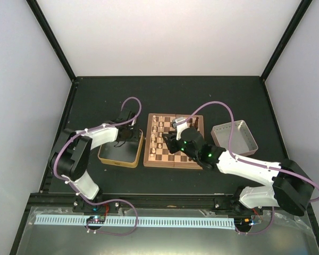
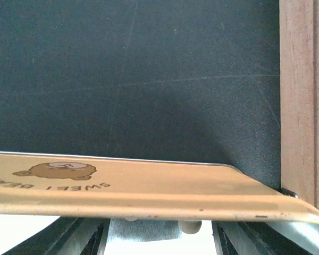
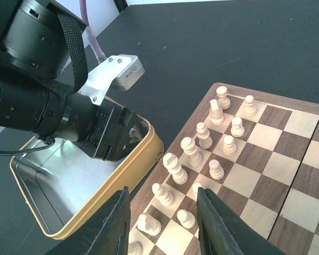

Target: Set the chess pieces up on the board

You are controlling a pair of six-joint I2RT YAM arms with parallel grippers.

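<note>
The chessboard (image 1: pixel 167 158) holds several cream pieces on its left side, among them one (image 3: pixel 174 167) near its edge, and dark pieces at the right in the top view. My left gripper is down in the tan tray (image 1: pixel 119 162), low behind its rim, with small pale pieces partly visible between the fingers; whether it holds one is unclear. My right gripper hangs over the board with its fingers apart and pieces visible below between them, none clearly held.
A pale empty tray (image 1: pixel 234 138) sits right of the board. The dark table (image 1: pixel 170 93) is clear behind the board.
</note>
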